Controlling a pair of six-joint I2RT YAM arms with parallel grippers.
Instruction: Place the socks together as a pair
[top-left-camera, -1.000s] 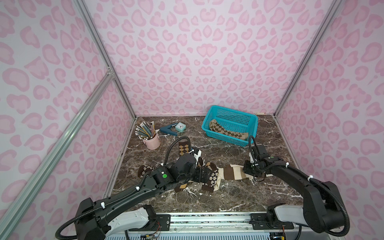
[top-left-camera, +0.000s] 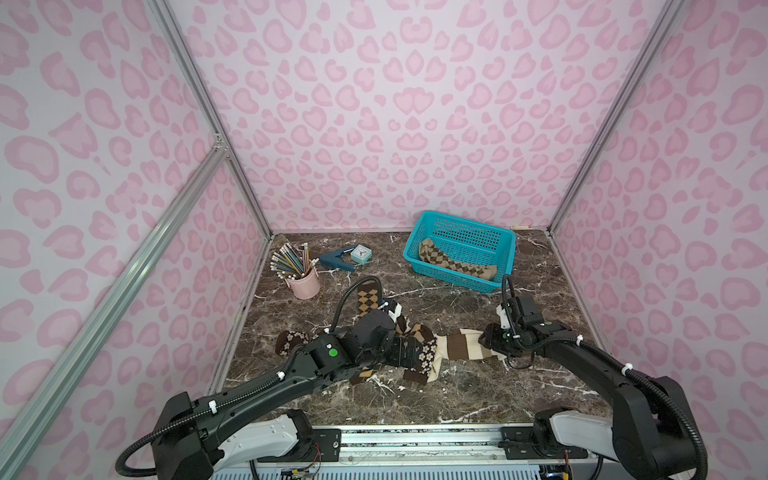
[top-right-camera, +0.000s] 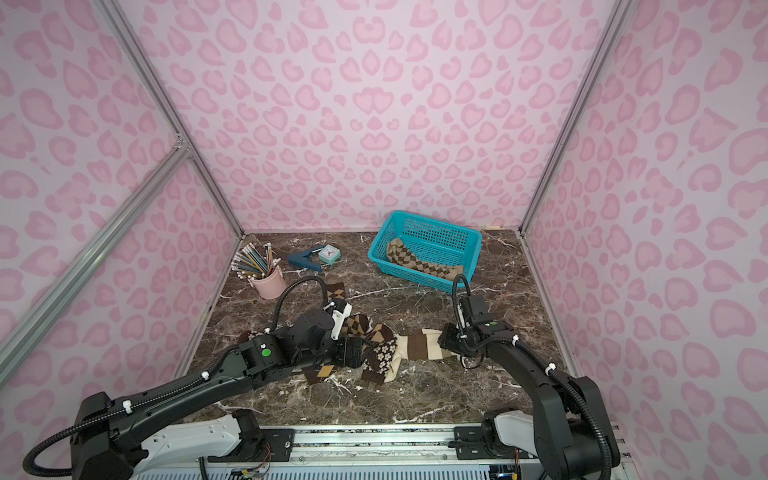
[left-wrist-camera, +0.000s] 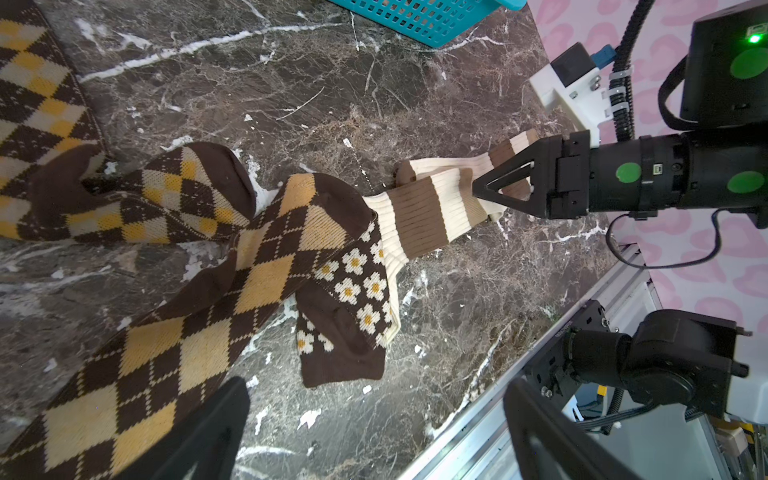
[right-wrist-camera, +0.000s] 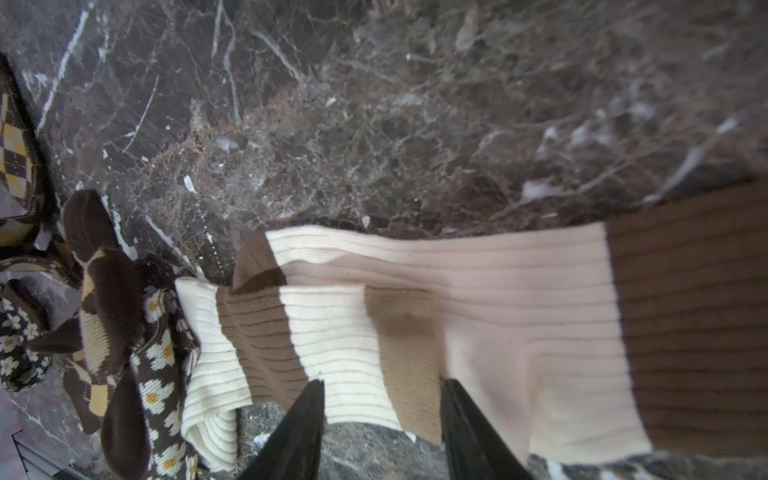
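Note:
Brown-and-cream striped socks (right-wrist-camera: 336, 344) lie overlapping on the right middle of the marble table, with my right gripper open low over them, nothing held between its fingers. Their left end touches a daisy sock (left-wrist-camera: 361, 288) and a bunched tan argyle sock (left-wrist-camera: 200, 360). Yellow-brown argyle socks (left-wrist-camera: 40, 88) lie behind and left of these. My left gripper hangs open above the pile, holding nothing. A checked sock (top-left-camera: 456, 262) lies in the teal basket (top-left-camera: 416, 268).
A pink pencil cup (top-left-camera: 304, 286), a blue clamp-like tool (top-left-camera: 336, 261) and a small teal clock (top-left-camera: 361, 254) stand at back left. Bare table lies before the basket and along the front edge.
My right arm has shifted slightly, its wrist now a little further right. The left arm and socks look nearly unchanged.

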